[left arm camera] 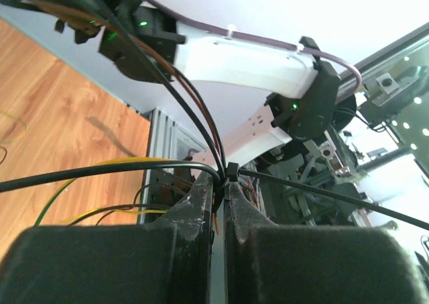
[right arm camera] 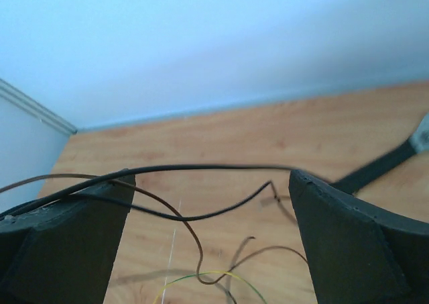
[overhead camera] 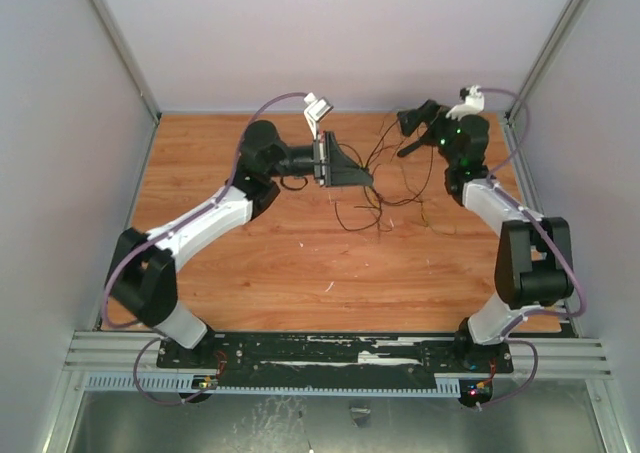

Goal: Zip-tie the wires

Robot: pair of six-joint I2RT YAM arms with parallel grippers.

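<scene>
In the left wrist view, my left gripper is shut on a bundle of thin wires (left arm camera: 137, 163), black, brown, yellow and green. A small black block, apparently a zip tie's head (left arm camera: 232, 171), sits at the bundle just above the fingertips, and a ribbed black strap (left arm camera: 322, 194) runs from it to the right. How tight its loop is cannot be seen. Toward the back right, my right gripper (overhead camera: 404, 123) stands open. Black and brown wires (right arm camera: 201, 217) cross the space between its spread fingers without being clamped.
A tool with a dark handle (right arm camera: 379, 170) and grey head (right arm camera: 422, 135) lies on the wooden table just in front of the right gripper, partly under it. Loose wire ends (overhead camera: 355, 223) spread below the left gripper. The table's left and front areas (overhead camera: 250, 283) are clear.
</scene>
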